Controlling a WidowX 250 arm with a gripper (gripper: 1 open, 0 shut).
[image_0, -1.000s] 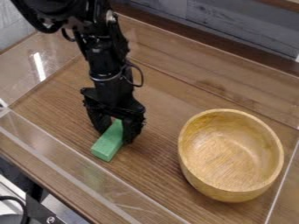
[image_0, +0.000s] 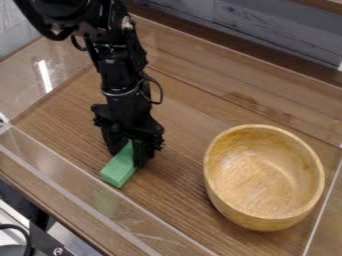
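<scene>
The black gripper (image_0: 131, 140) is low over the wooden table (image_0: 174, 210) at the centre left, down on a green rectangular object (image_0: 118, 171). Its fingers cover the upper part of the object, and the lower end sticks out toward the front left. Whether the fingers are closed on it cannot be made out.
A large tan bowl (image_0: 263, 180) sits at the right front of the table. The back and middle right of the table are clear. A clear edge strip runs along the left front, with a dark cable beyond it at the lower left.
The gripper has shifted slightly toward the front left together with the green object since a second ago, covering about as much of it as before. The bowl is unmoved.
</scene>
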